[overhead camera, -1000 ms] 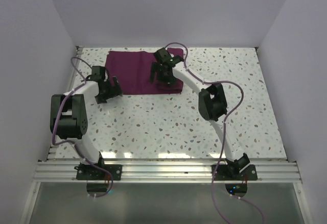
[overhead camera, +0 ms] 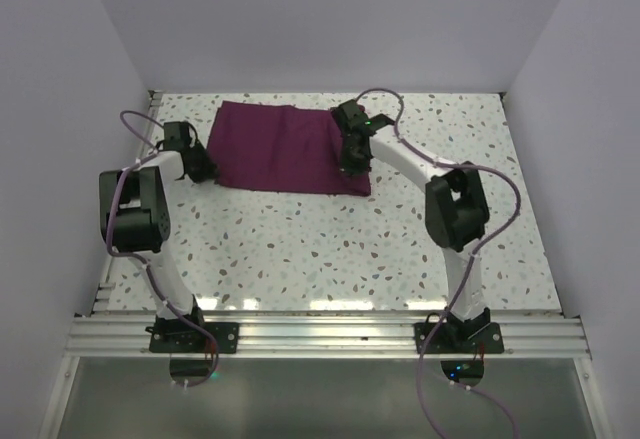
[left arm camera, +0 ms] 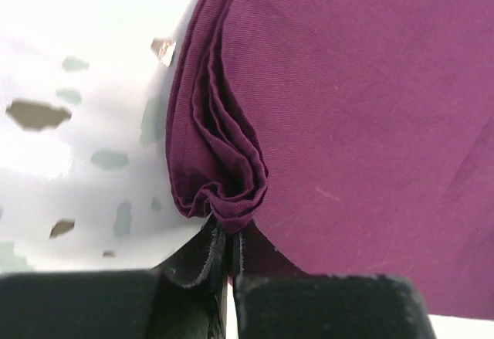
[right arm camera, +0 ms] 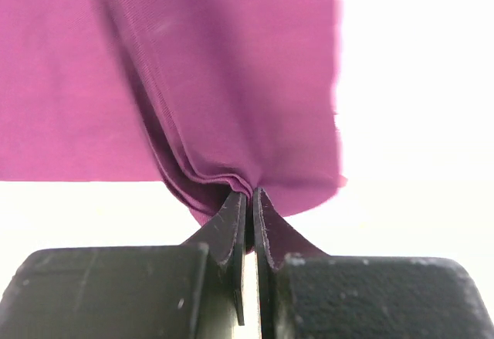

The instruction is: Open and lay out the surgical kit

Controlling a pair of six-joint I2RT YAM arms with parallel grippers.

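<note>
A maroon cloth (overhead camera: pixel 275 149) lies spread across the back left and middle of the speckled table. At its near left corner my left gripper (overhead camera: pixel 210 173) is shut on the bunched, folded edge of the cloth (left arm camera: pixel 224 146). In the left wrist view, the left fingertips (left arm camera: pixel 202 242) meet below the gathered fabric. My right gripper (overhead camera: pixel 353 169) is over the right part of the cloth and is shut on a folded layer of it; the right wrist view shows the pinched fold (right arm camera: pixel 201 138) rising from the fingertips (right arm camera: pixel 231 215). Anything under the cloth is hidden.
The speckled table (overhead camera: pixel 300 249) is bare in front of the cloth and along its right side. Grey walls (overhead camera: pixel 310 24) bound the back and both sides. A metal rail (overhead camera: pixel 330 336) runs along the front edge.
The left gripper moved left and shut on the cloth's corner. After shutting on the fold, the right gripper moved right, drawing the cloth's right part with it.
</note>
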